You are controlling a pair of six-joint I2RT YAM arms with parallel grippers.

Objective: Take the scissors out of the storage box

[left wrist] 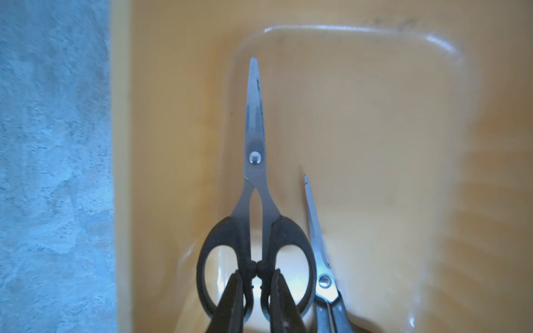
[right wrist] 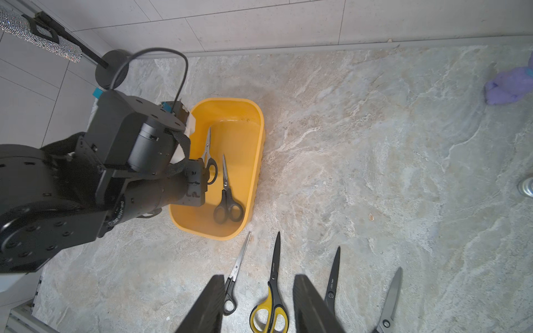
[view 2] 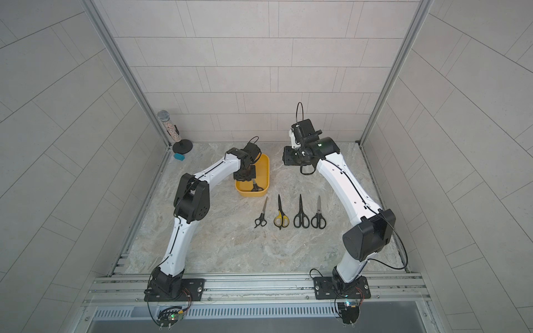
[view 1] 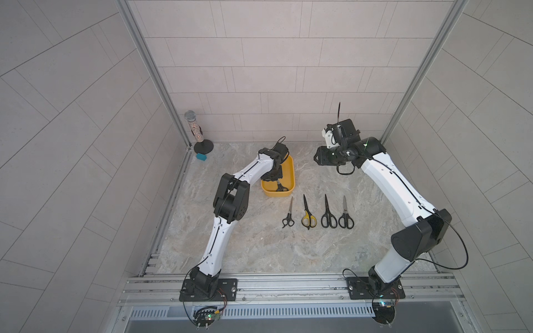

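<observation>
Two pairs of scissors lie in the yellow storage box. Black-handled scissors with long, pointed silver blades are by the box's left wall in the left wrist view. Lower to their right, the other pair of scissors is partly cut off by the frame edge. My left gripper is over the first pair's handles, its fingers parted across the two inner handle bars; whether it touches them I cannot tell. To the right of the box, my right gripper hangs above the table, fingers apart and empty.
In front of the box, several scissors lie in a row on the table, among them a yellow-and-black pair. A black-based stand and small blue block occupy the back left. The table's front is clear.
</observation>
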